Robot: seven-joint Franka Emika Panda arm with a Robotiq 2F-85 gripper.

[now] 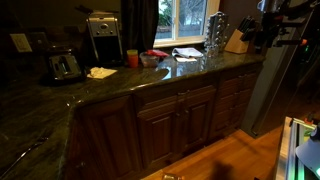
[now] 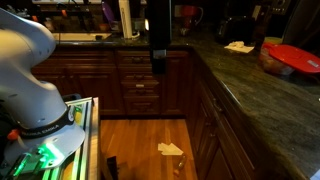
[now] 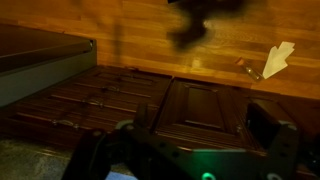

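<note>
My gripper reaches into the bottom of the wrist view, its dark fingers wide apart and nothing visible between them. In exterior view 2 the gripper (image 2: 158, 62) hangs in the air in front of the cabinets, seen as a dark upright shape. On the wooden floor lies a pale piece of paper or cloth (image 2: 168, 149), with a small brownish object (image 2: 181, 162) beside it. The wrist view shows that pale piece (image 3: 278, 59) at upper right, well apart from the fingers. What the small object is cannot be told.
A dark countertop (image 1: 120, 88) runs above wooden cabinets (image 1: 160, 130). On it stand a toaster (image 1: 64, 66), a coffee maker (image 1: 104, 38), an orange-red cup (image 1: 132, 58) and a knife block (image 1: 238, 42). A red lid (image 2: 290, 57) covers a bowl at right.
</note>
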